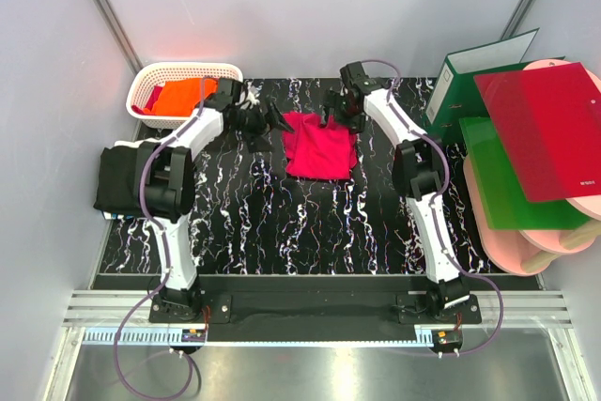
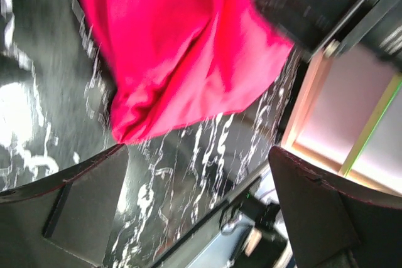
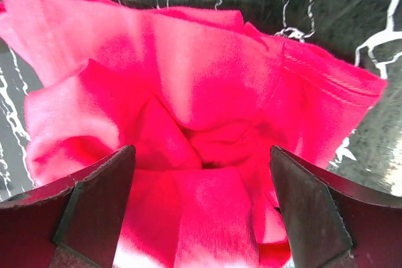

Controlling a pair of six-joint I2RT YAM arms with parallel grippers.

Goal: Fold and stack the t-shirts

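Observation:
A red t-shirt (image 1: 319, 152) lies bunched and creased on the black marbled table, near the back middle. Over its back right part hangs my right gripper (image 1: 340, 119), its fingers apart; in the right wrist view rumpled red cloth (image 3: 207, 92) spreads below and between them, not clamped. My left gripper (image 1: 272, 133) stands open by the shirt's left side. The left wrist view shows nothing gripped, with the shirt's red corner (image 2: 135, 114) ahead of the fingers. At the left, a dark folded stack of cloth (image 1: 127, 180) lies partly behind the left arm.
A white basket (image 1: 141, 105) with orange and red cloth stands at the back left. Green binders (image 1: 446, 100) and a pink shelf with red and green panels (image 1: 479, 204) fill the right side. The table's front half (image 1: 300, 241) is clear between the arms.

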